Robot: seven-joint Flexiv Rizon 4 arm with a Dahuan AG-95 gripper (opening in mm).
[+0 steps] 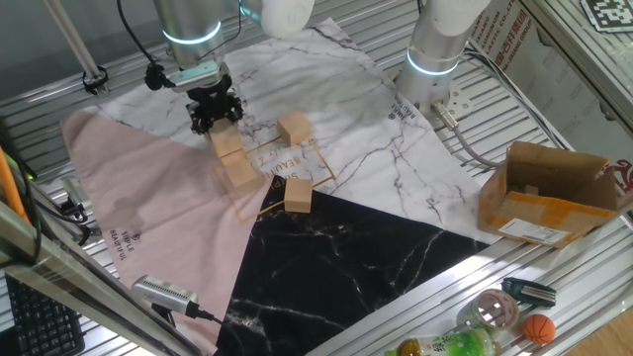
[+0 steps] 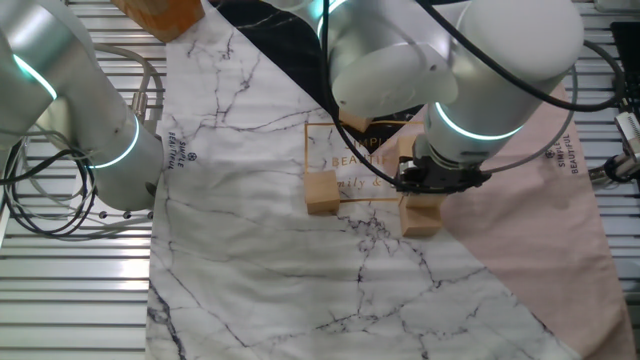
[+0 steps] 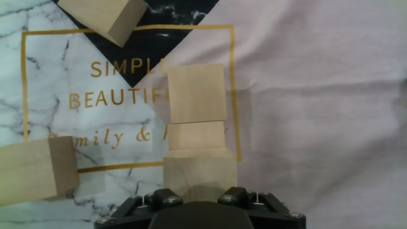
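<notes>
In the wrist view, a row of wooden blocks runs away from my gripper: a near block [image 3: 200, 173], a middle one [image 3: 197, 136] and a far one [image 3: 197, 93]. The near block looks largest and lies right at the fingers, which stand apart near its two sides. Whether they press on it cannot be made out. From exterior view 1, the gripper [image 1: 217, 121] points down at the back end of this row. A loose block [image 1: 294, 128] lies to the right of the row, and another block [image 1: 298, 195] sits by the black cloth's tip.
The base of my arm [image 1: 431, 64] stands at the back right. An open cardboard box [image 1: 539, 203] is at the right edge, with a bottle [image 1: 460, 344] and an orange ball [image 1: 539, 328] at the front right. The black part of the cloth [image 1: 336, 272] is mostly clear.
</notes>
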